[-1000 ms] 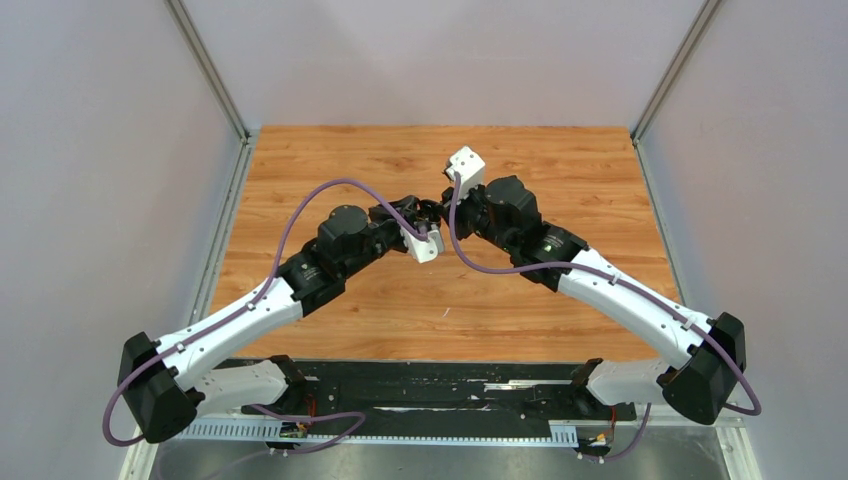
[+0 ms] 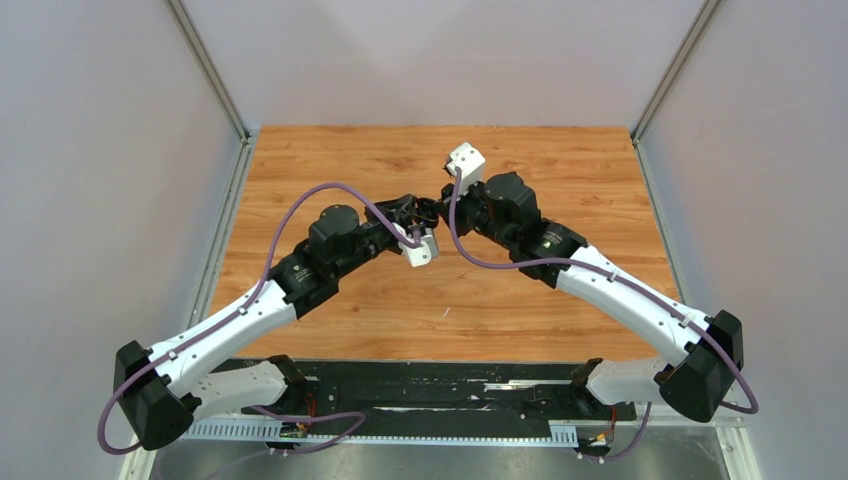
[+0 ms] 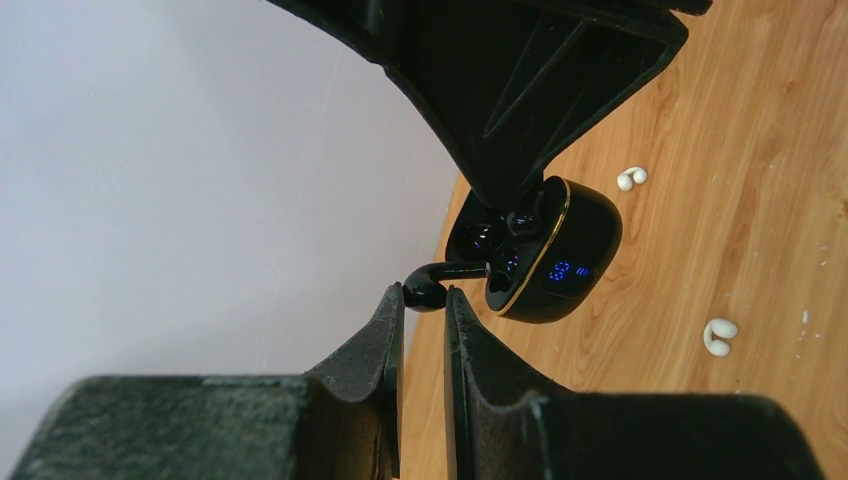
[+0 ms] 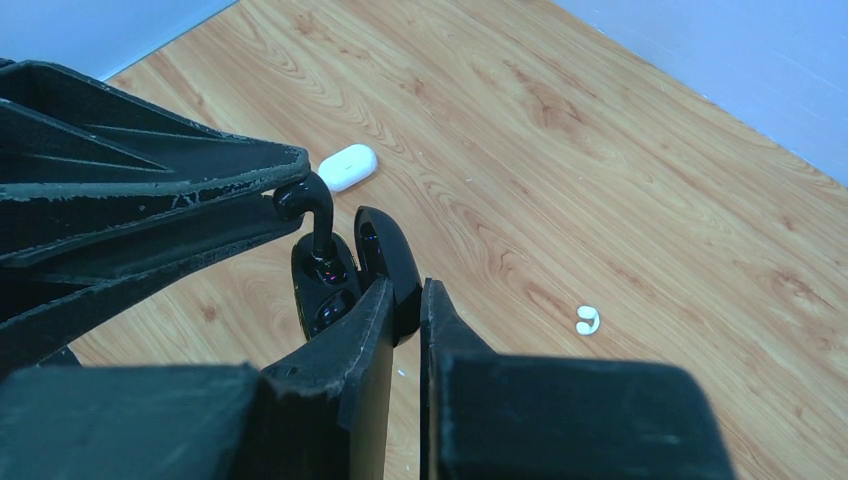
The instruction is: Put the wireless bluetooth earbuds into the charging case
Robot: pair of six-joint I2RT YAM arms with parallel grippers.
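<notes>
My left gripper is shut on the head of a glossy black earbud (image 3: 452, 272). A black charging case (image 3: 562, 262) with a gold rim and lit blue digits hangs open beside it, and my right gripper is shut on this case. In the right wrist view, the earbud (image 4: 316, 203) has its stem pointing down, with the tip at the case's inner face (image 4: 318, 275). How deep the tip sits in the slot I cannot tell. From above, both grippers meet over the table's middle and hide the earbud.
White earbuds (image 3: 719, 336) (image 4: 588, 320) and a white case (image 4: 348, 167) lie apart on the wooden table (image 2: 440, 310). The table's front half is clear. Pale walls (image 2: 460, 60) stand at the back and sides.
Over the last second my left arm has shifted slightly left in the top view. The right arm has hardly moved. Both grippers remain close together.
</notes>
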